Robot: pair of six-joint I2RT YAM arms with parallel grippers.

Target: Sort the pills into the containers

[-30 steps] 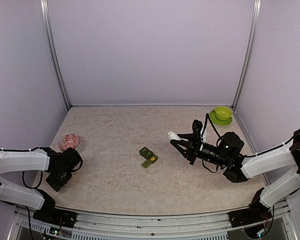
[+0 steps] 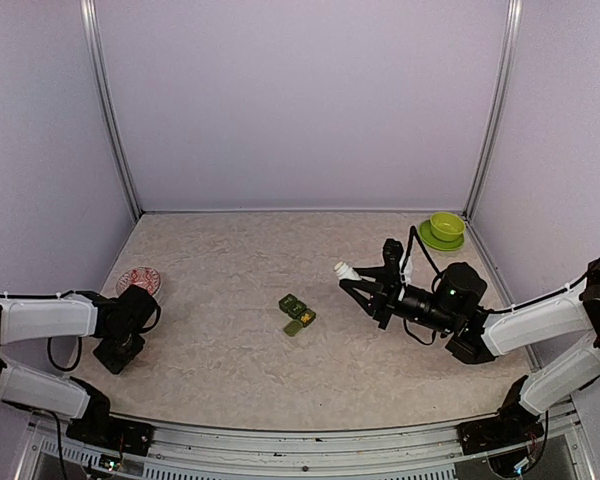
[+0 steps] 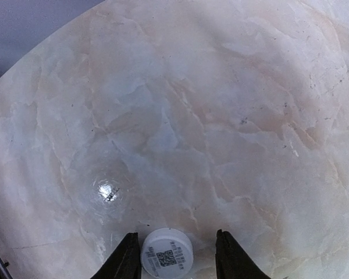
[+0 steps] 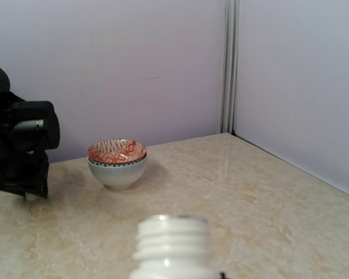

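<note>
My right gripper (image 2: 365, 280) is shut on a white bottle (image 2: 346, 271), held above the table at right; its threaded, uncapped neck (image 4: 171, 238) fills the bottom of the right wrist view. My left gripper is down at the table's left near side, part open, with a white round cap (image 3: 166, 254) marked with a code between its fingertips. Green pill containers (image 2: 294, 310) sit in the middle of the table, one with something yellow in it.
Patterned bowls (image 4: 117, 168) stand at the left, behind my left arm. A lime bowl (image 2: 447, 225) on a green plate is at the back right. The table's middle and back (image 2: 240, 250) are mostly clear.
My left arm has shifted very slightly near the bowls at the table's left. The right arm and the bottle have not visibly moved.
</note>
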